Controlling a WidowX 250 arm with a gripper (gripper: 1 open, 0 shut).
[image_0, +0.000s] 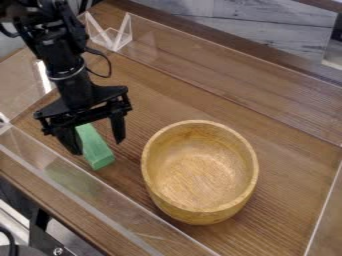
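Note:
A black gripper (80, 128) hangs over a green block (94, 150) on the wooden table at the lower left, its dark fingers spread open around and just above the block's upper end. Whether the fingers touch the block is hard to tell. A tan oval bowl (199, 171) sits to the right of the block, apart from it.
The wooden table (241, 70) is clear across the back and right. A clear plastic edge runs along the lower left, a small white wire-like object (114, 30) stands at the upper left, and a marble-like surface lies beyond the back edge.

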